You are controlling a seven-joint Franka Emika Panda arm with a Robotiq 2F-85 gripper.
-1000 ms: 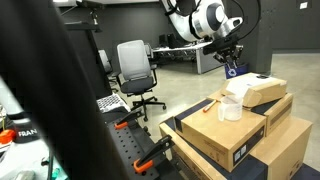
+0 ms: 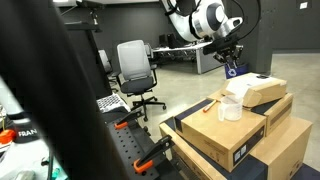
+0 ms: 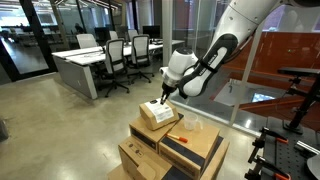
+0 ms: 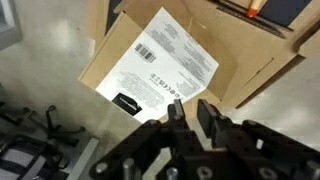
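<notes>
At the bottom of the wrist view my gripper stands open, nothing between its two dark fingers. Behind the fingers appears a cardboard box face with a white printed label; the distance to it is unclear. An orange object is cut off by that view's top edge. On a cardboard box lies a small orange item, beside a translucent container. The second exterior view shows the orange item and a smaller carton on the boxes.
My white robot arm stands behind the boxes, reaching over them. Stacked cardboard boxes fill the right side. A dark blurred shape covers much of the left foreground. An office chair stands farther back on open floor.
</notes>
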